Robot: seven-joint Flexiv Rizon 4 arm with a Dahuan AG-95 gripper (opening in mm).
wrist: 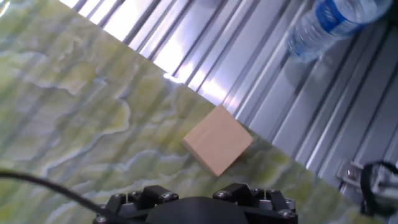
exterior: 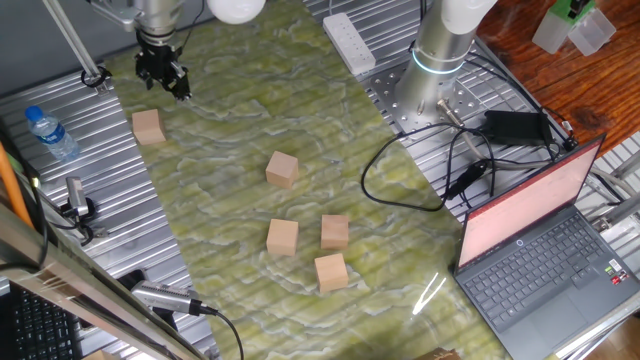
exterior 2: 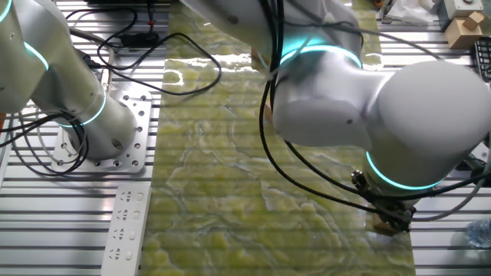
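Several plain wooden cubes rest on the green marbled mat. One cube sits by the mat's left edge, another cube near the middle. Closer to the camera lie a left cube, a right cube and a front cube. My gripper hangs over the mat's far left, above and slightly beyond the edge cube. In the wrist view that cube is just ahead of the gripper, whose fingers stand apart with nothing held. Exterior view 2 mostly hides the gripper behind the arm.
A water bottle stands on the ribbed metal table left of the mat. A power strip, a looped black cable and an open laptop border the right side. Bare mat separates the edge cube from the middle one.
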